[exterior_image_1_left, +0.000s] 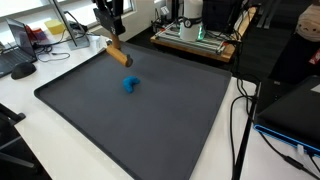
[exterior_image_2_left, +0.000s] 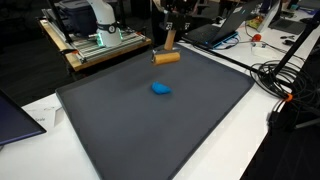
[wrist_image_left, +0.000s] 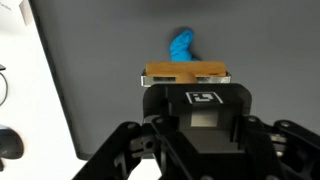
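A wooden mallet-like piece hangs above the dark tabletop, its orange-brown cylindrical head (exterior_image_2_left: 166, 58) lying level below a short pale handle. My gripper (exterior_image_2_left: 172, 34) is shut on that handle from above. In exterior view 1 the head (exterior_image_1_left: 118, 53) appears tilted beyond a small bright blue object (exterior_image_1_left: 130, 83) that rests on the table. From the wrist, the wooden head (wrist_image_left: 187, 69) shows silvery ends, and the blue object (wrist_image_left: 181, 45) lies just past it. The black gripper body hides the handle and fingertips there.
The dark tabletop (exterior_image_2_left: 150, 130) is mostly bare around the blue object. Cables (exterior_image_2_left: 275, 75) lie along one side of it. Beyond another edge stands a wooden shelf with a white-and-green item (exterior_image_1_left: 192, 38). A dark device (exterior_image_1_left: 15, 62) sits at the far left.
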